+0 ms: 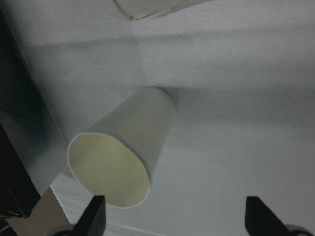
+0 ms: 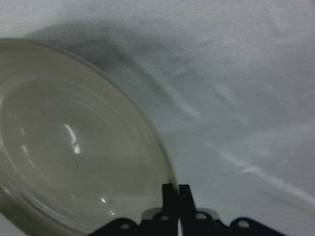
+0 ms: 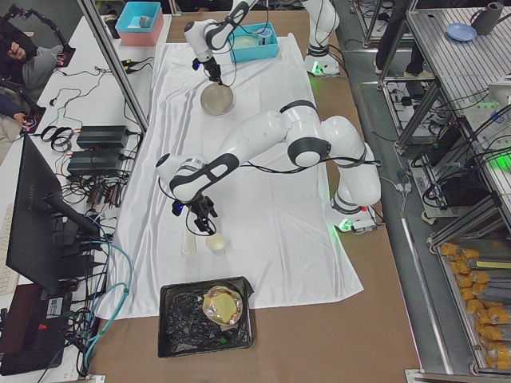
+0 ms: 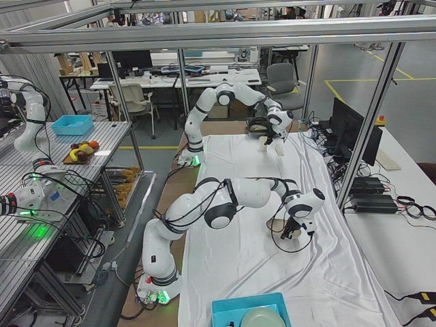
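Note:
A white paper cup (image 3: 215,243) stands on the white cloth, with a pale flat strip (image 3: 188,243) beside it. My left gripper (image 3: 204,223) hangs open just above them; in the left wrist view the cup (image 1: 128,142) lies between and beyond its fingertips, not held. At the far end, my right gripper is shut at the rim of a pale round plate (image 2: 74,137); its fingers meet on the rim, though whether they grip it is hard to tell.
A black tray (image 3: 184,339) with a wrapped round item sits at the near edge. A blue bin (image 4: 228,310) stands near the right arm. The cloth between is mostly clear.

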